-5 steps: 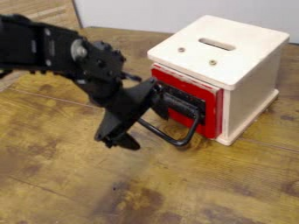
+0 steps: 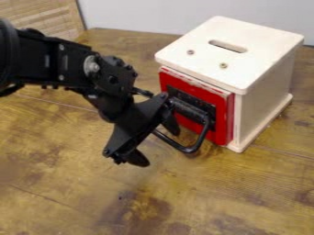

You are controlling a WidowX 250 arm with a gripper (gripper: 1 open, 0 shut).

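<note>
A white wooden box (image 2: 263, 101) stands at the right, with a red front panel (image 2: 223, 124) and a black recessed section holding a black bar handle (image 2: 189, 147) that sticks out low toward the front left. My black gripper (image 2: 151, 138) is just left of the red front, beside the handle, angled down. Its far finger is partly behind the near parts, so whether it is open or touching the handle is unclear.
The wooden table (image 2: 86, 197) is clear in the foreground and lower right. A light wooden board (image 2: 43, 14) stands at the back left.
Compared with a second ago, the arm has shifted a little lower in the view and its upper part sits differently. The box looks unchanged.
</note>
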